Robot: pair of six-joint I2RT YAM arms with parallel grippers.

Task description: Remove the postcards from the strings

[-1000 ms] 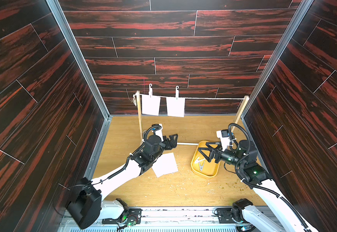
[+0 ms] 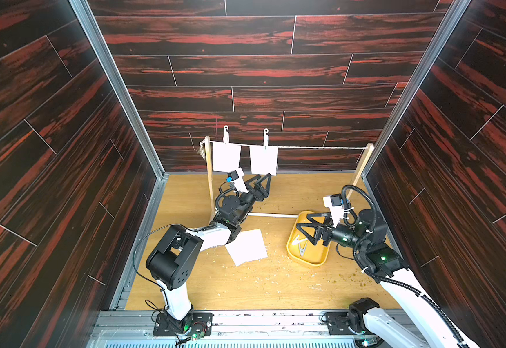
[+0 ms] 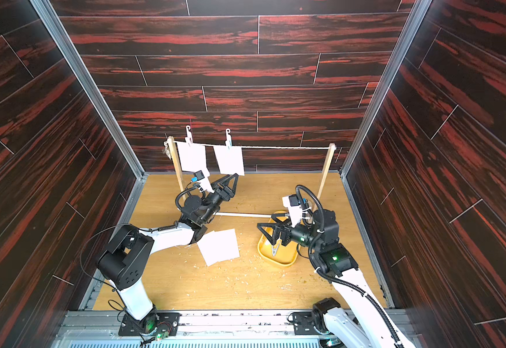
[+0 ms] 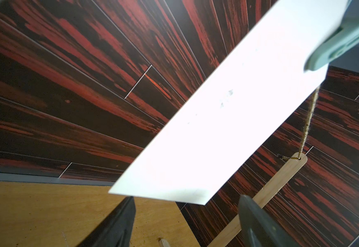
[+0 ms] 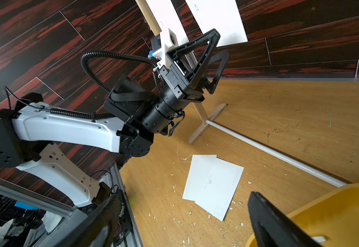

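Two white postcards hang by clothespins from the string (image 2: 322,147), the left postcard (image 2: 226,157) near the left post and another postcard (image 2: 264,160) to its right. My left gripper (image 2: 266,180) is part open just under the lower edge of the right-hand card, with nothing between its fingers. In the left wrist view that postcard (image 4: 212,127) slants above the fingers (image 4: 115,224), and a pale green clothespin (image 4: 344,43) grips its top. Over the yellow bin (image 2: 309,264) my right gripper (image 2: 306,227) stands open and empty.
White cards (image 5: 214,185) lie overlapping on the table at the left. Loose clothespins (image 2: 302,248) rest in the bin. A white bar (image 5: 270,152) runs low between the stand's wooden posts. The front middle of the table is free apart from scraps.
My left arm has risen and reached farther back, bringing its gripper up to the hanging right-hand card, its fingers now spread wider. The right arm and the hanging cards look unchanged.
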